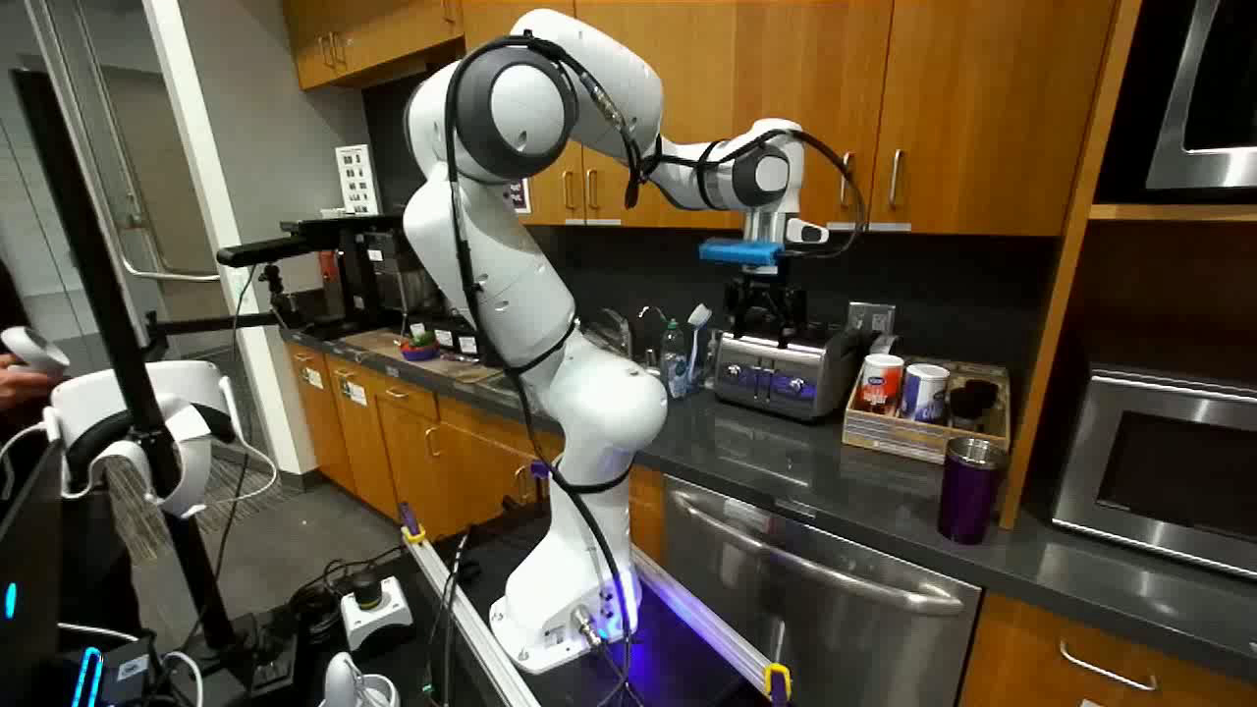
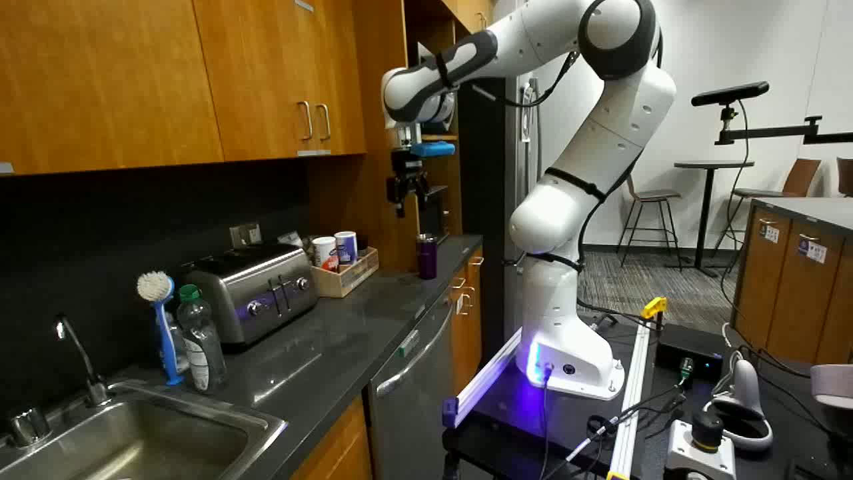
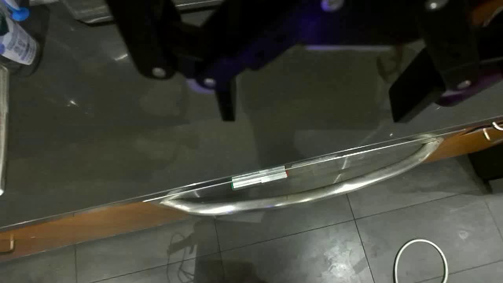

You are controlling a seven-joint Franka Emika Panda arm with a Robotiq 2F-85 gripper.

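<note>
My gripper is open, its two dark fingers set wide apart with only the counter surface showing below the gap. In the first exterior view the gripper hangs pointing down above the counter, in front of the toaster as seen from there. The second exterior view shows the gripper high over the worktop, clear of everything on it. Beneath it, toward the wall, stand a wooden tray holding canisters and a purple tumbler. Nothing touches the fingers.
A dishwasher handle runs along the front below the counter edge. Left of the toaster stand a clear bottle and a blue brush, close to the sink. Upper cabinets overhang the back. The counter's front strip is bare in front of the toaster.
</note>
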